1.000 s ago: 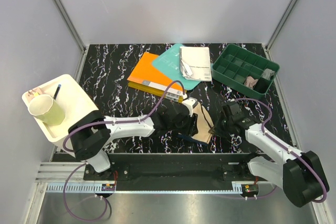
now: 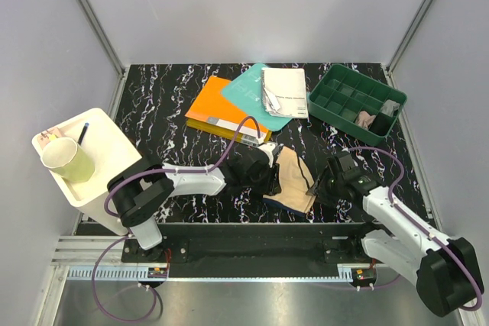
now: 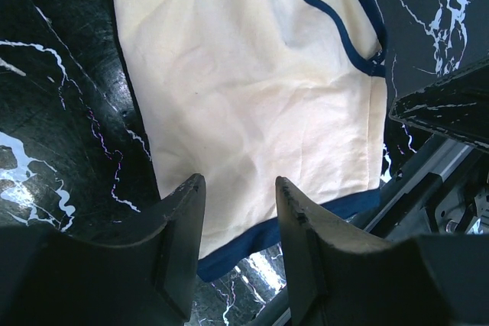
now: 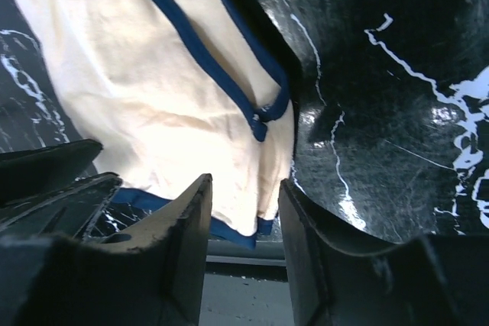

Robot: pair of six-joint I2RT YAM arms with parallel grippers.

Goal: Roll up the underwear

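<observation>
Cream underwear with navy trim [image 2: 294, 185] lies flat, partly folded, on the black marbled mat. In the left wrist view its cream cloth [image 3: 252, 112] fills the middle, with my left gripper over its left and lower part, fingers apart. In the right wrist view a folded edge of the garment [image 4: 263, 166] runs down beneath my right gripper, which is open. Whether either fingertip touches the cloth, I cannot tell. Neither gripper visibly holds anything.
Behind lie orange and yellow folders [image 2: 208, 104], a teal sheet [image 2: 242, 91] and a notebook [image 2: 294, 89]. A green divided box [image 2: 344, 89] stands back right, a cream bin with a cup [image 2: 95, 135] at the left. Bare mat surrounds the garment.
My left gripper has shifted slightly left, uncovering more of the underwear. The right arm has drawn a little toward the near right edge.
</observation>
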